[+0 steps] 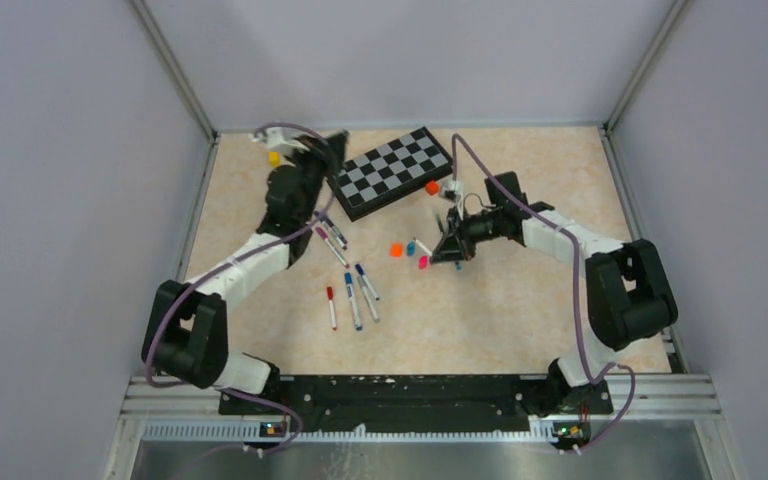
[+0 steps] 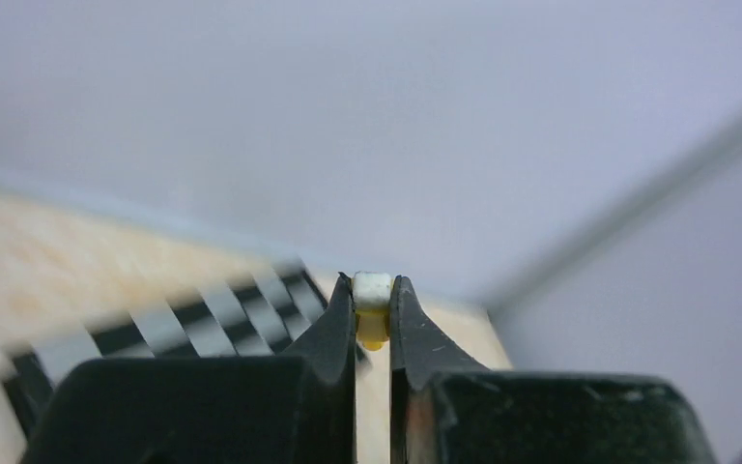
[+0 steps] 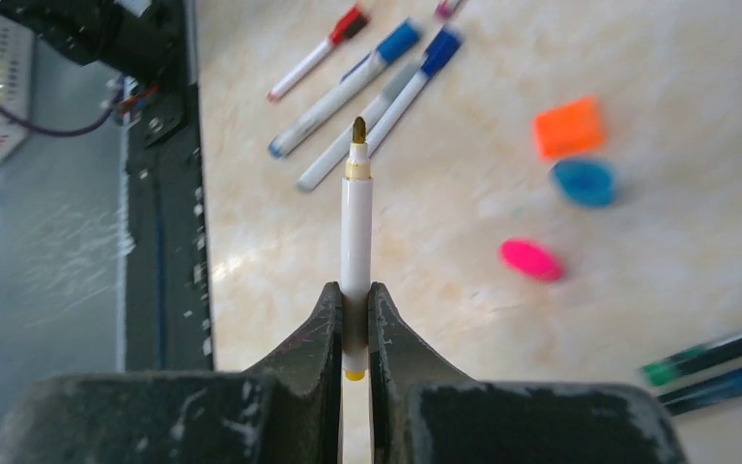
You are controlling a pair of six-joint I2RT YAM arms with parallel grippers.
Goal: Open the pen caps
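In the right wrist view a white pen (image 3: pixel 356 232) stands between the fingers of my right gripper, which is shut on its lower body. Its yellowish-brown tip (image 3: pixel 358 130) is bare. The left wrist view shows my left gripper shut on a small yellow-and-white cap (image 2: pixel 373 309), apart from the pen. From above, the left arm's gripper is blurred beside the checkered board. Several capped pens lie on the table, among them a red-capped one (image 1: pixel 331 307) and a blue-capped one (image 1: pixel 352 302).
A black-framed checkered board (image 1: pixel 390 172) lies at the back. An orange block (image 1: pixel 396 249), a blue piece (image 1: pixel 411 248) and a pink piece (image 1: pixel 423 262) sit mid-table. Dark pens (image 3: pixel 715 348) lie near the right gripper. The front right of the table is clear.
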